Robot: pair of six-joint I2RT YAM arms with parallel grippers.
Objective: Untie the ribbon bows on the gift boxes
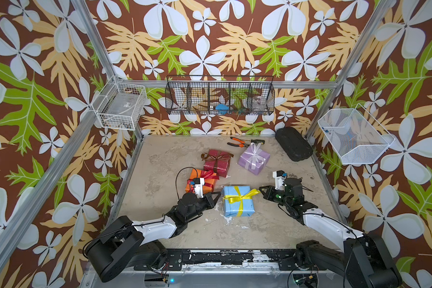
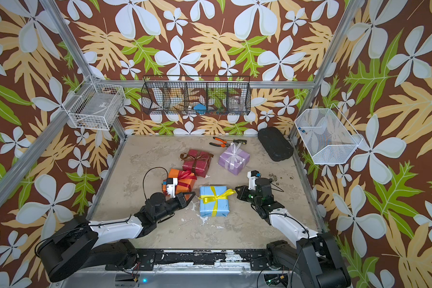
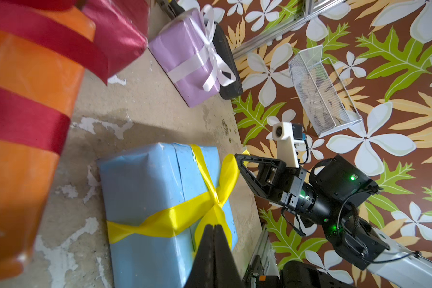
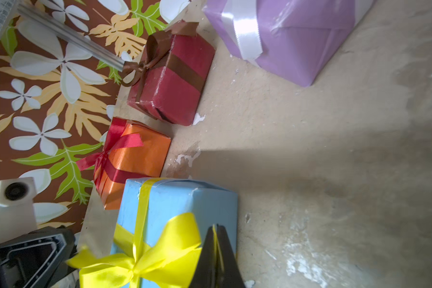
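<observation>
The blue box [image 1: 237, 206] carries a yellow bow [image 3: 211, 204]. My right gripper is shut on a thin yellow ribbon end, just right of the box. My left gripper is shut left of the box, with nothing visible between its fingers. Behind are an orange box [image 4: 144, 158] with a red bow, a dark red box [image 4: 182, 91] with a brown bow, and a lilac box [image 1: 252, 160] with a white bow, all tied.
Pliers [image 1: 240, 143] and a black case [image 1: 292, 144] lie at the back. Wire baskets [image 1: 120, 115] hang above the table. The table [image 1: 153, 158] has bare room at the back left and front.
</observation>
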